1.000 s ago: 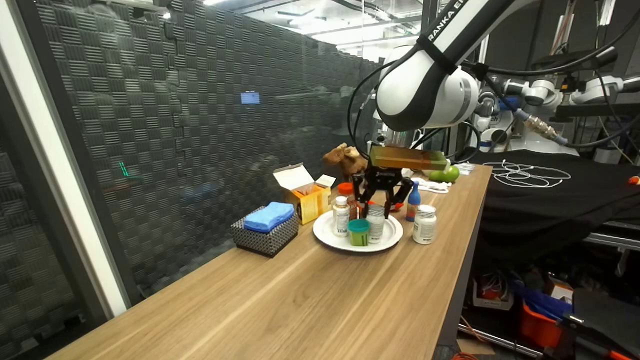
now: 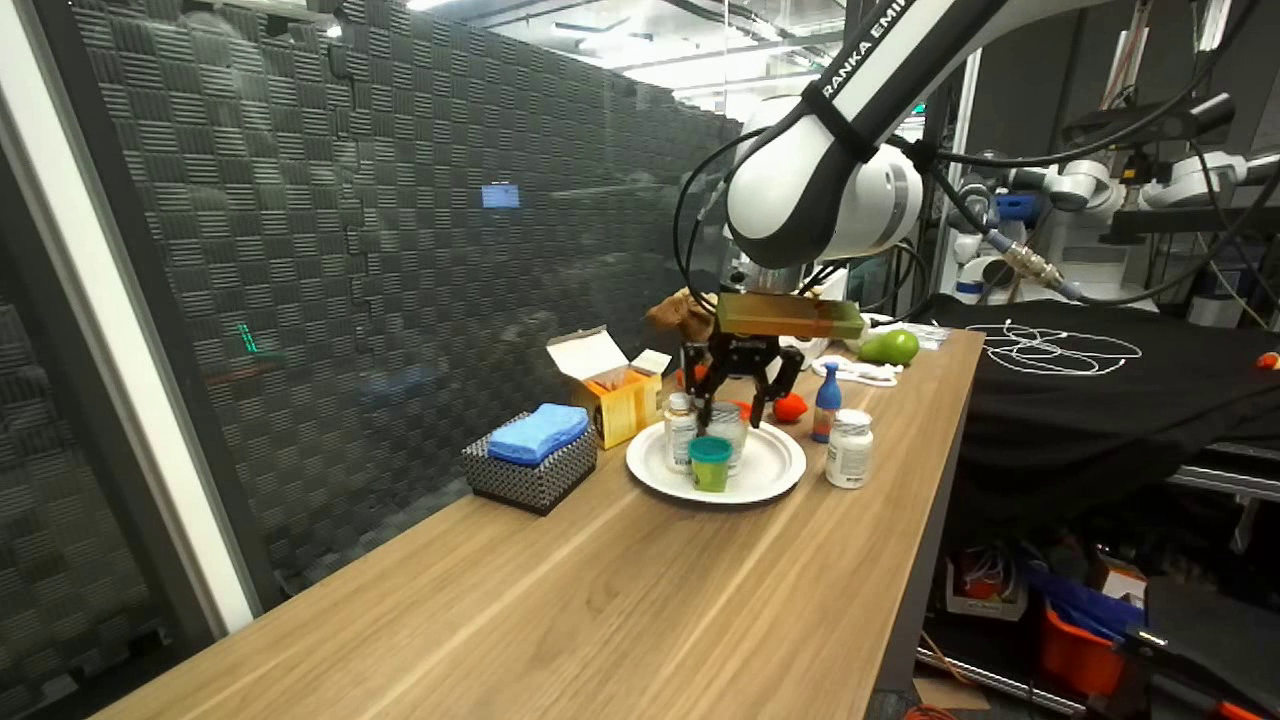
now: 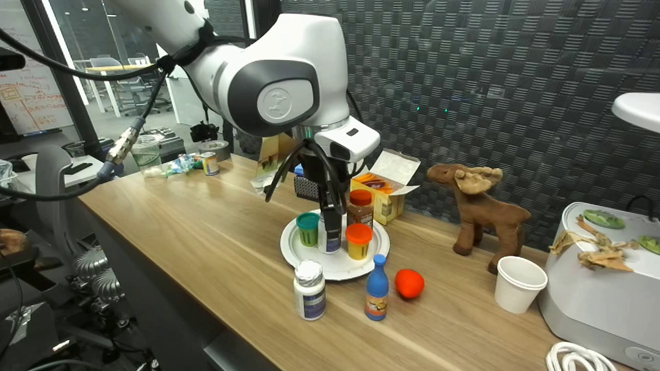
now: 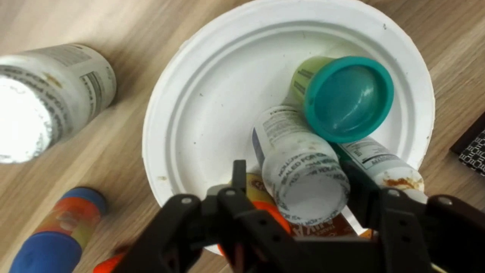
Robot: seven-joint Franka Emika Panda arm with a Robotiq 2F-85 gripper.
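Observation:
A white plate [image 4: 204, 113] holds a white bottle [image 4: 295, 157], a green tub with a teal lid [image 4: 352, 98], a second white bottle [image 4: 379, 159], a yellow tub with an orange lid [image 3: 359, 241] and a brown jar with a red lid [image 3: 360, 210]. My gripper is partly open and reaches down around the first white bottle. In the wrist view a gap shows between the left finger and that bottle, while the right finger is close to its other side. The bottle leans close against the teal-lidded tub.
Off the plate stand another white bottle [image 3: 310, 290], a blue bottle [image 3: 377, 287] and a red ball [image 3: 409, 283]. Behind are an open yellow box [image 2: 624, 406], a black basket with a blue cloth [image 2: 537, 434] and a toy moose [image 3: 489, 210]. The near table is clear.
My gripper has moved left in exterior view 1, and the white bottle between its fingers has shifted left with it. The teal-lidded tub has shifted slightly left too.

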